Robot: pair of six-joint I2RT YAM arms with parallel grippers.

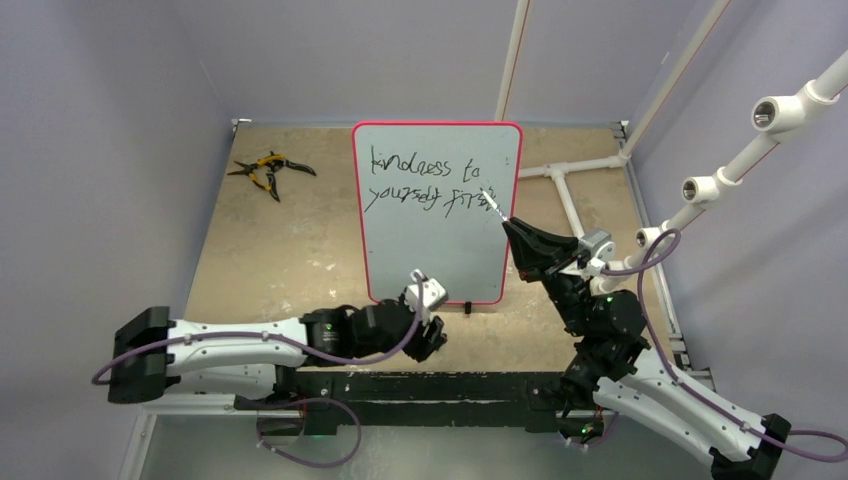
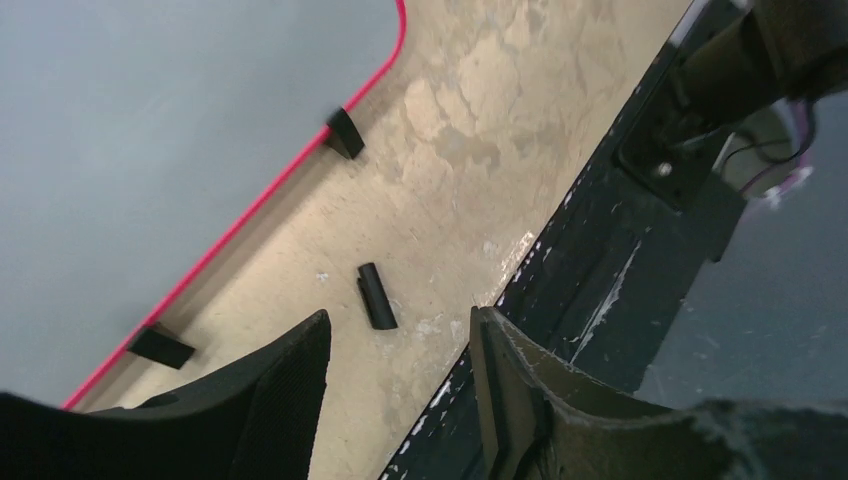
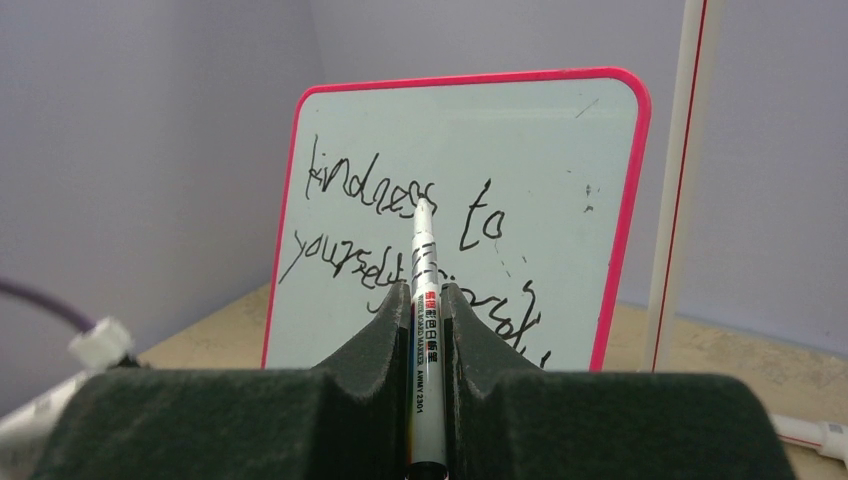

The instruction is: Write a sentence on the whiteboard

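Note:
The whiteboard point(image 1: 435, 250) stands upright with black handwriting "kindness to yourself first" point(image 1: 425, 165). My right gripper is shut on a white marker point(image 3: 428, 380), whose tip points toward the board at its right side in the top view. My left gripper is low in front of the board's lower edge, its fingers apart with nothing between them, over the table near a small black marker cap point(image 2: 376, 298) lying on the surface.
Yellow-handled pliers point(image 1: 270, 170) lie at the back left. White pipes point(image 1: 570, 170) run along the right side. Two black stands point(image 2: 345, 135) hold the board. The table's dark front edge point(image 2: 600, 300) is close by the left gripper.

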